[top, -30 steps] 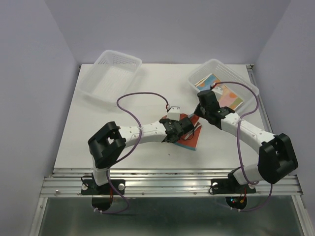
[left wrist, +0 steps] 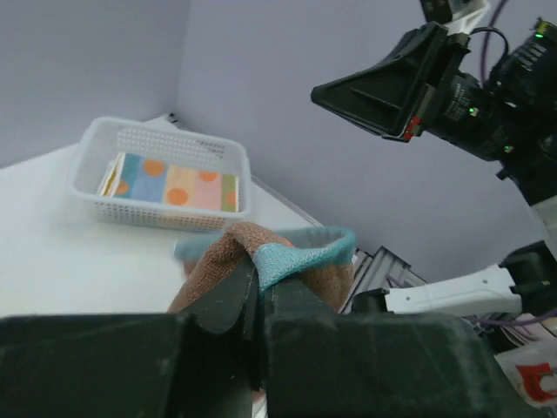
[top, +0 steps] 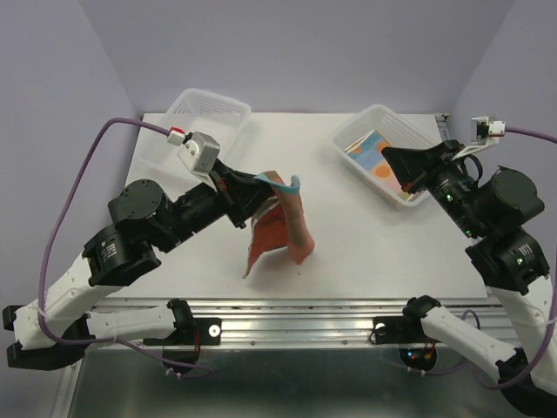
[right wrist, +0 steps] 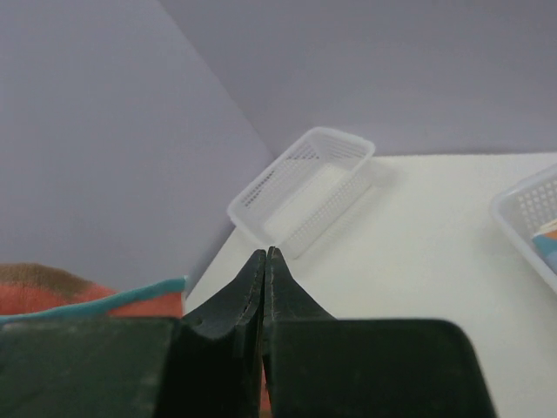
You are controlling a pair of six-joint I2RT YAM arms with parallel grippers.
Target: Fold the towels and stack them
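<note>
My left gripper point(top: 252, 192) is shut on a salmon towel with teal edging point(top: 285, 226), which hangs bunched over the middle of the table; in the left wrist view the held fold point(left wrist: 289, 259) sits at the fingertips. My right gripper point(top: 409, 178), raised over the right side, is shut, with nothing between its fingers in the right wrist view, where the towel's teal edge point(right wrist: 130, 296) shows at lower left.
A white basket point(top: 405, 126) at back right holds striped, dotted towels point(left wrist: 174, 181). An empty white basket point(top: 200, 113) stands at back left. The table point(top: 374, 252) is mostly bare around the held towel, with walls at back and sides.
Both grippers have risen; the left has moved left with the towel, the right moved right, away from it, so the towel now hangs from the left gripper alone.
</note>
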